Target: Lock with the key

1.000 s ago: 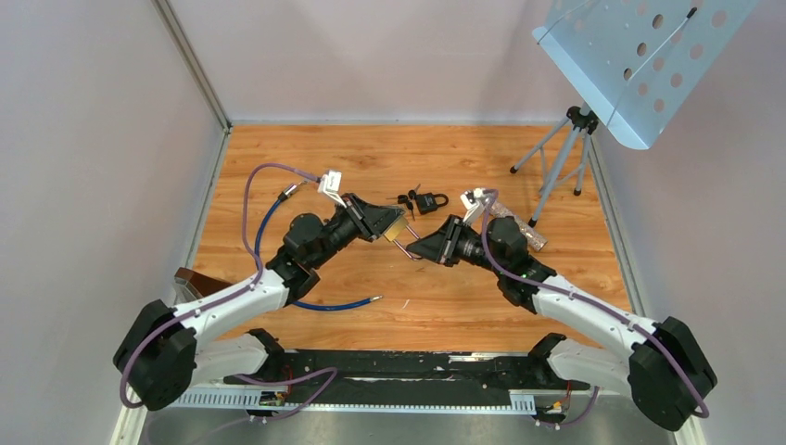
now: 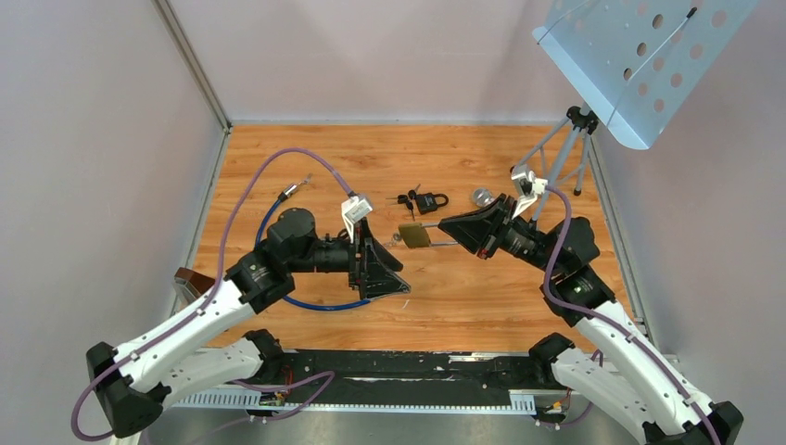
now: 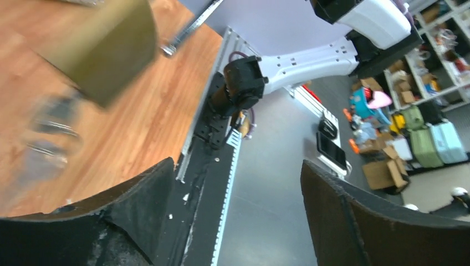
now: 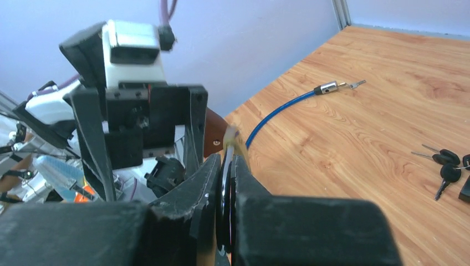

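A brass padlock (image 2: 415, 235) is held by its long shackle, on which my right gripper (image 2: 461, 234) is shut. In the right wrist view the padlock (image 4: 237, 143) appears edge-on past the closed fingers. Silvery keys (image 2: 392, 240) hang at the padlock's far side from the shackle; they are blurred keys (image 3: 47, 138) in the left wrist view. Whether one sits in the keyhole I cannot tell. My left gripper (image 2: 405, 279) stands open just below and left of the padlock, apart from it. Its fingers (image 3: 130, 213) have nothing between them.
A black padlock (image 2: 431, 202) and small black-headed keys (image 2: 405, 201) lie behind the brass padlock. A blue cable (image 2: 326, 307) curves under the left arm. At the back right stands a tripod (image 2: 567, 159). The front middle of the table is clear.
The left gripper was at the padlock's body one second ago; it has come away toward the front and opened. The right gripper has moved right with the padlock, which has turned and shifted lower.
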